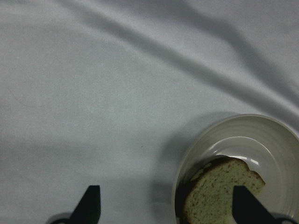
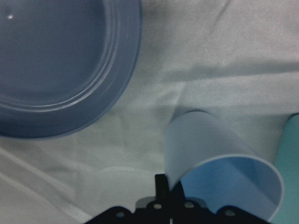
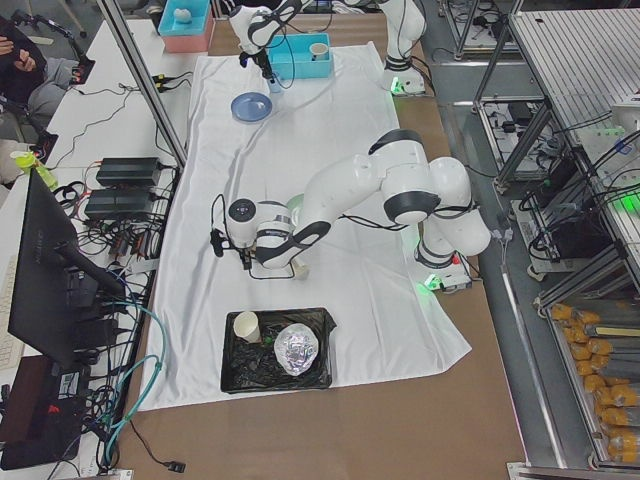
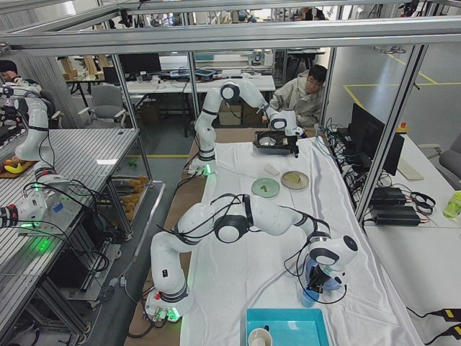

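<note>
My left gripper is open above the white cloth, beside a beige plate (image 1: 275,154) holding a bread slice (image 1: 224,191) in the left wrist view. In the camera right view a green plate (image 4: 265,187) lies beside the beige plate (image 4: 295,180). My right gripper grips the rim of a light blue cup (image 2: 205,140), which is tipped toward the wrist camera, next to a blue plate (image 2: 56,56).
A black lined tray (image 3: 250,365) with a white cup and foil-covered item is at the left arm's end. A teal bin (image 4: 295,330) with a cup sits beside the right arm. The middle cloth is fairly clear.
</note>
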